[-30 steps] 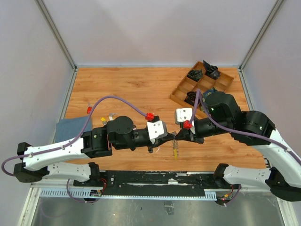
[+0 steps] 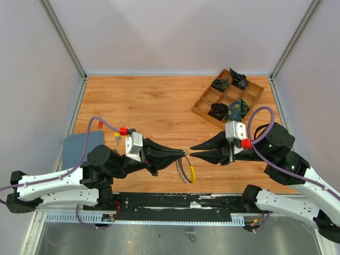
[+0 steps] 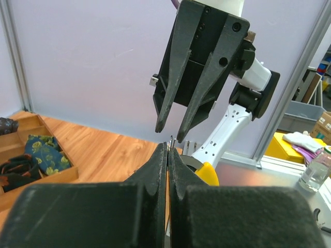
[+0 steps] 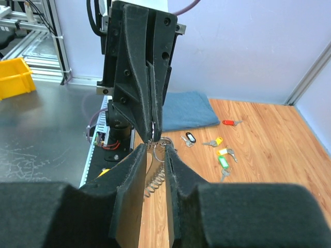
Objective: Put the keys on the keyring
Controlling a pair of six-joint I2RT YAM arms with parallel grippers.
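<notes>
My left gripper [image 2: 184, 153] is shut on the metal keyring [image 4: 164, 140], which shows at its fingertips in the right wrist view. From there hang a coiled cord [image 2: 181, 170] and a yellow tag [image 2: 192, 175]; whether the tag's key is threaded on the ring cannot be made out. Facing it closely from the right, my right gripper stands open, its fingertips just short of the left ones, with no key gripped. Loose on the wood lie keys with a red tag [image 4: 228, 122], a black tag [image 4: 191, 137], a yellow tag [image 4: 219, 140] and a green tag [image 4: 223, 161].
A wooden compartment tray [image 2: 202, 109] with dark pouches stands at the back right. Folded blue cloth [image 2: 79, 149] lies on the left. The wooden table [image 2: 149, 106] is bare at the back middle.
A second ago the grippers met; now they are parted and the right one is open. Now the right has come away slightly from the left fingertips. The yellow tag and coil have swung into a curve.
</notes>
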